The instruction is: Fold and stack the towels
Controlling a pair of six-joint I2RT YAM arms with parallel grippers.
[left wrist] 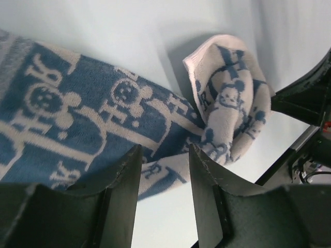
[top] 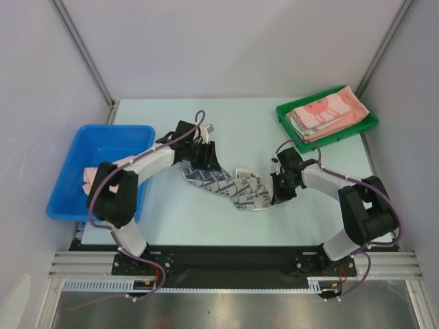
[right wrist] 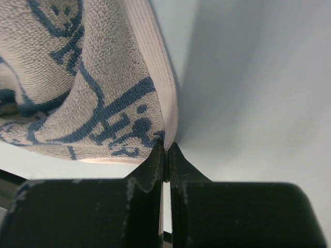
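Observation:
A blue and pale pink patterned towel (top: 219, 184) stretches over the middle of the white table, partly spread at its left and bunched at its right. In the right wrist view, my right gripper is shut on the towel's edge, pinching a corner close to the table. My left gripper stands open above the towel (left wrist: 93, 108), and no cloth is held between its fingers. The left wrist view shows the flat part running left and the crumpled folds on the right, by the right gripper's dark fingers (left wrist: 300, 98).
At the left stands a blue bin (top: 103, 140) with a pink towel (top: 92, 179) in it, partly behind the left arm. A green tray (top: 376, 120) at the back right holds folded towels (top: 326, 115). The table's back middle and front stretch are bare.

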